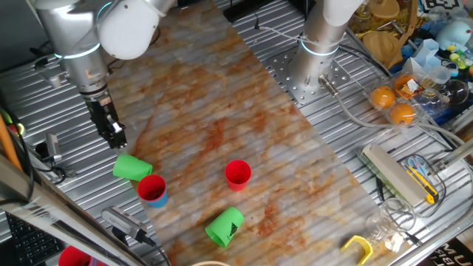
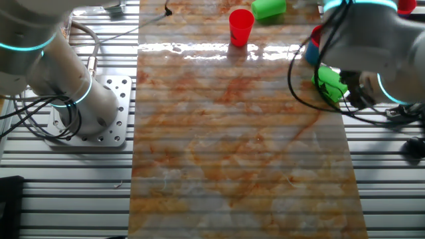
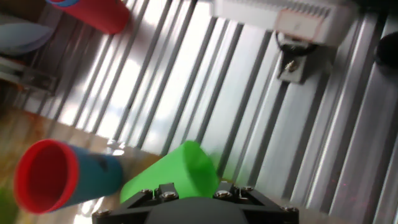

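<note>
A green cup lies on its side at the left edge of the marbled board. Touching or nearly touching it is a blue cup with a red cup nested inside. My gripper hangs just beyond the green cup, pointing down. In the wrist view the gripper is open, its two fingertips spread apart, and the green cup shows ahead of them; no grip on it is visible. A lone red cup stands mid-board, and a second green cup lies on its side nearer the front.
A grey device with a cable sits left of the board, close to the nested cups. Another red cup is at the lower left corner. The far half of the marbled board is bare.
</note>
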